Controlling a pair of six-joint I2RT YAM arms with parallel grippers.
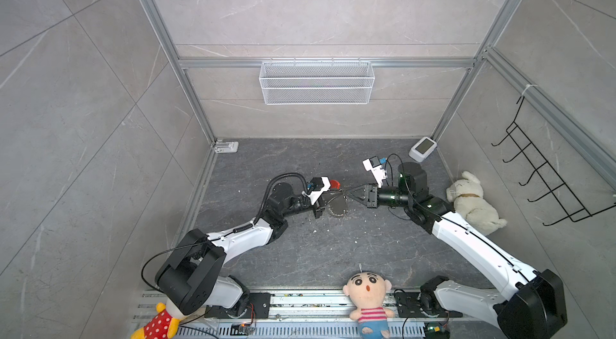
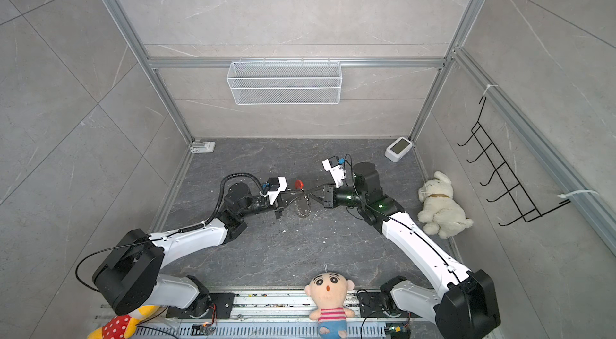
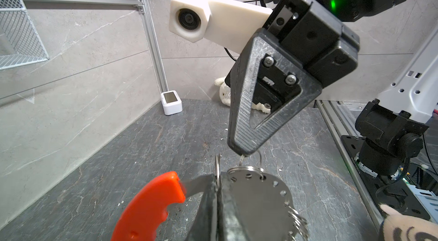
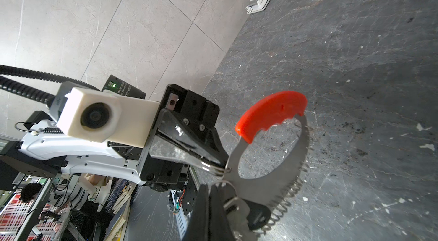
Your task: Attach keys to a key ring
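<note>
A steel disc with holes and rings along its rim (image 3: 257,200) hangs at my left gripper, which is shut on thin metal, with an upright ring or loop at its tips. A red handle is part of it, to the left of the fingers in the left wrist view. My right gripper is shut, its tip at the top of the disc by small rings; whether it grips one cannot be told.
A white device (image 1: 423,148) stands at the back right, a plush dog (image 1: 474,204) at the right wall, a doll (image 1: 367,300) at the front edge. A wire basket (image 1: 316,82) hangs at the back. The floor around the arms has small bits of debris on it.
</note>
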